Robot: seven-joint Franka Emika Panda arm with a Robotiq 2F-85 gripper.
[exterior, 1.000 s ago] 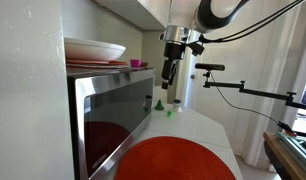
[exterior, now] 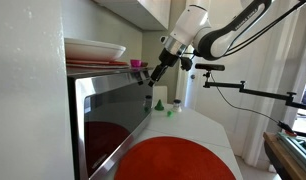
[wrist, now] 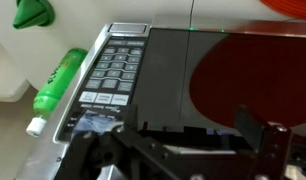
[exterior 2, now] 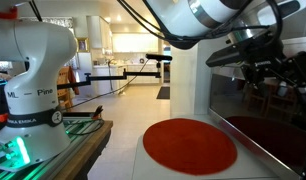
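A silver microwave [exterior: 115, 105] with a dark, glossy door stands along the left in exterior view 1, its door closed. In the wrist view, the keypad [wrist: 111, 72] lies left of the door [wrist: 178, 80], which mirrors a red disc. My gripper is open in front of the microwave, its fingers spread wide and nothing between them. Exterior view 1 has the gripper [exterior: 154, 74] near the far upper part of the microwave's front; contact cannot be made out. Part of the microwave [exterior 2: 258, 112] also shows behind the arm in exterior view 2.
A round red mat [exterior: 175, 160] covers the near counter [exterior: 201, 128]. On the microwave sit a white dish [exterior: 93, 50] and a pink cup [exterior: 136, 63]. A green bottle [wrist: 59, 84] lies beside the keypad in the wrist view. Small items, including a white jar [exterior: 177, 105], stand farther back.
My gripper has swung left in exterior view 1, from hanging downward to angled toward the microwave. The microwave and the things around it have not moved.
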